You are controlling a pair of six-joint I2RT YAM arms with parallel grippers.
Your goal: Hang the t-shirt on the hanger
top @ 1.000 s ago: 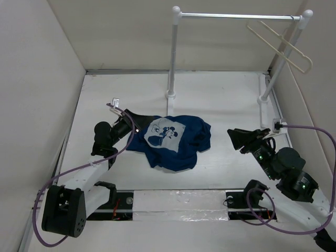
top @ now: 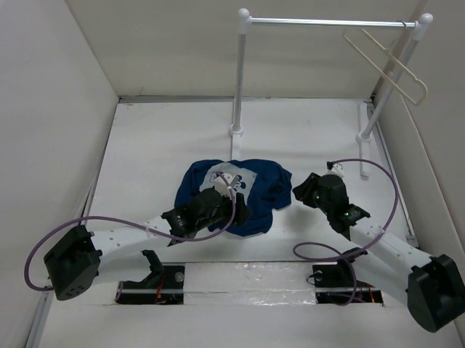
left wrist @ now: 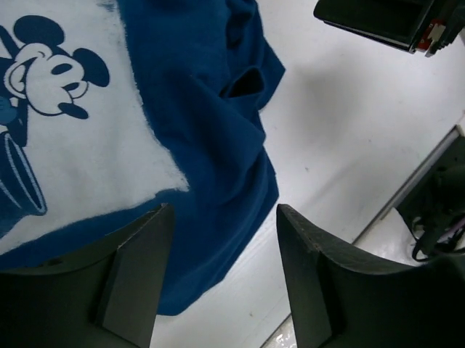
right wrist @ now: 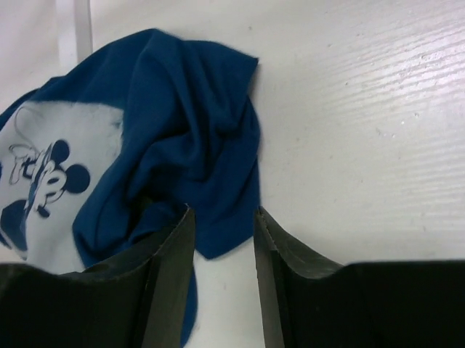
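The navy T-shirt [top: 272, 187] lies crumpled on the white floor, its pale Mickey print [left wrist: 87, 145] facing up. My left gripper [top: 237, 210] hangs over the shirt's front part, fingers apart with nothing seen between them; in the left wrist view its tips [left wrist: 221, 210] are above the shirt's edge. My right gripper [top: 301, 192] is just right of the shirt, part open; in the right wrist view its tips [right wrist: 225, 214] are over the shirt's edge, nothing visibly held.
A white rack [top: 320, 21] stands at the back. An empty cream hanger [top: 381, 69] hangs at its right end. Free floor is at the back left. Purple cables run along both arms.
My left gripper has swept right and toward the front over the shirt. The right one has moved left toward the shirt. The shirt looks unmoved.
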